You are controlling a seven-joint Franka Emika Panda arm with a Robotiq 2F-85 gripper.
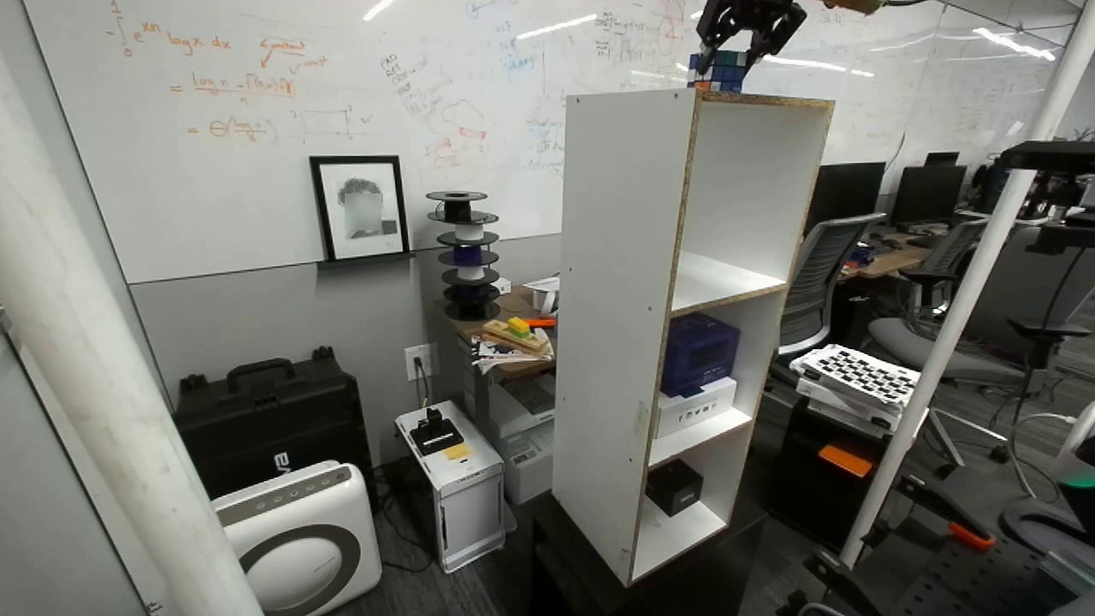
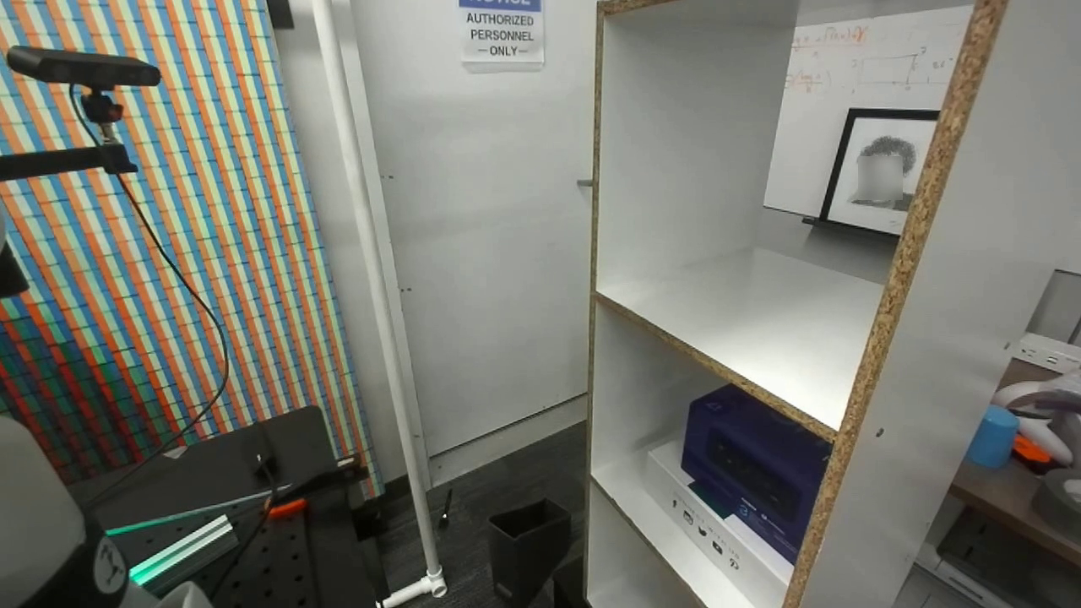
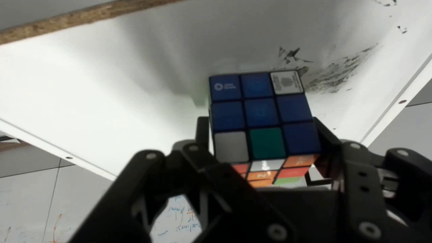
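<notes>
A Rubik's cube [image 3: 261,111] stands on the white top of the shelf unit [image 3: 133,77], with mostly blue squares on the face turned to the wrist camera. In exterior view 1 the cube [image 1: 721,72] is at the top edge of the shelf, partly covered by my gripper [image 1: 730,60]. My gripper is part open, one finger on each side of the cube. A thin light gap shows by the left finger [image 3: 202,131]; the right finger looks close against the cube's side. Neither the cube nor the gripper appears in exterior view 2.
Below the top, the upper compartment [image 2: 750,314] is empty. A purple box [image 1: 700,352] on a white box [image 1: 695,407] fills much of the middle one, and a black box [image 1: 673,487] sits at the bottom. A white pole [image 1: 965,277] stands to the right.
</notes>
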